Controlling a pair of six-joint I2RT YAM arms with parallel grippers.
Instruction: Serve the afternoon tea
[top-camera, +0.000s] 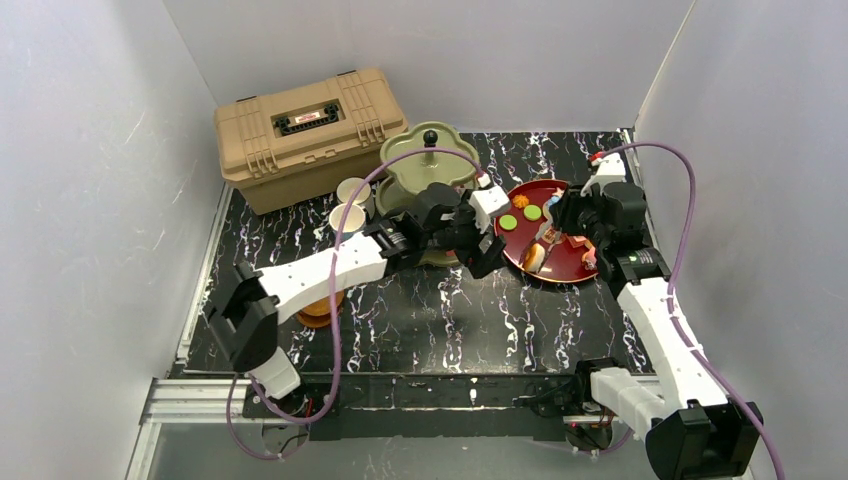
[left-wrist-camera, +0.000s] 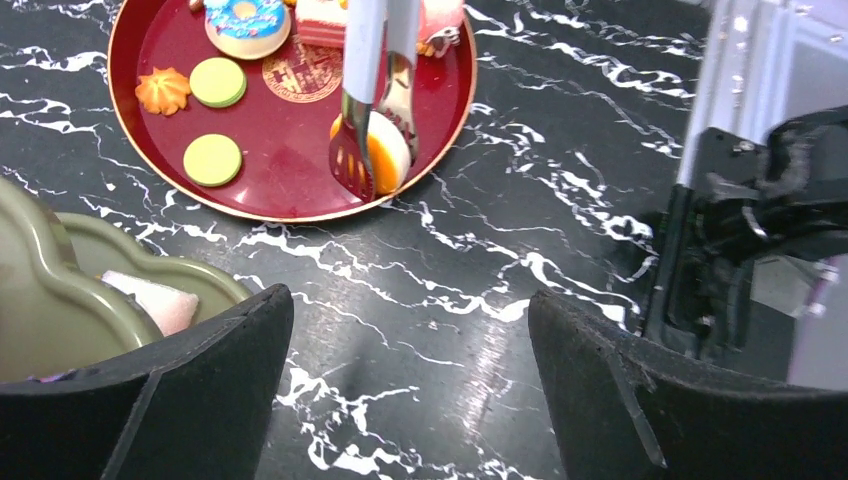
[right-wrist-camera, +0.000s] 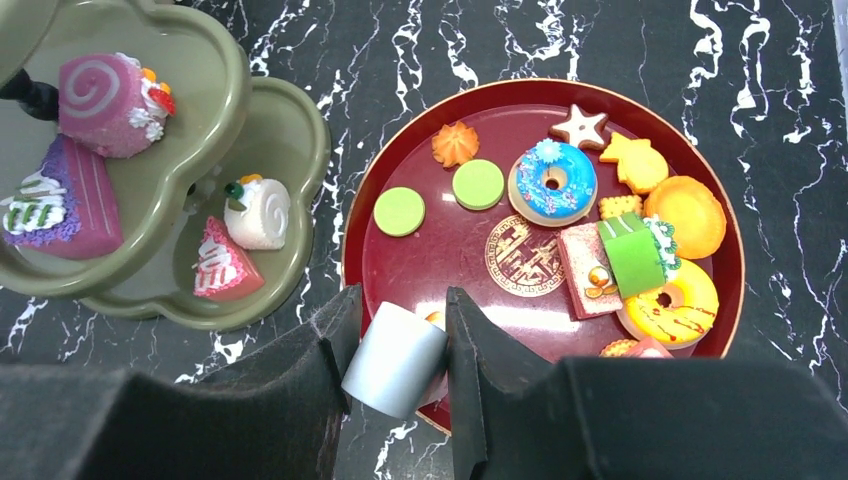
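Note:
On the red tray (top-camera: 520, 250) lie toy treats, including a blue donut (right-wrist-camera: 575, 200) and green discs (right-wrist-camera: 398, 212). Tongs (left-wrist-camera: 362, 120) reach down around an orange-and-white pastry (left-wrist-camera: 390, 155) at the tray's near edge. My right gripper is over the tray, shut on the tongs' light handle (right-wrist-camera: 395, 360). My left gripper stands open, empty, above the table just left of the tray. The tiered olive stand (right-wrist-camera: 215, 125) holds cake pieces left of the tray.
A tan toolbox (top-camera: 290, 155) stands at back left, cups (top-camera: 347, 218) beside it. Wooden coasters (top-camera: 312, 317) lie under the left arm. The front middle of the table is bare.

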